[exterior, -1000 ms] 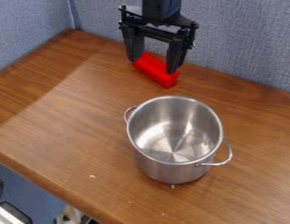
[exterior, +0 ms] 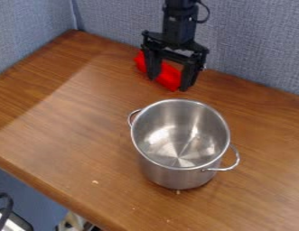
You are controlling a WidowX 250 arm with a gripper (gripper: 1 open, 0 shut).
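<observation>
My black gripper (exterior: 174, 60) hangs at the back of the table, its open fingers lowered around a red block (exterior: 163, 74) that lies near the back wall. Whether the fingers touch the block cannot be told. A steel pot (exterior: 180, 140) with two side handles stands in the front middle, apart from the block and gripper.
The wooden table (exterior: 67, 108) is clear on the left and at the right of the pot. A grey padded wall (exterior: 254, 50) runs along the back. Some dark cables show at the lower left corner.
My gripper has come down toward the red block. The block and pot look unmoved.
</observation>
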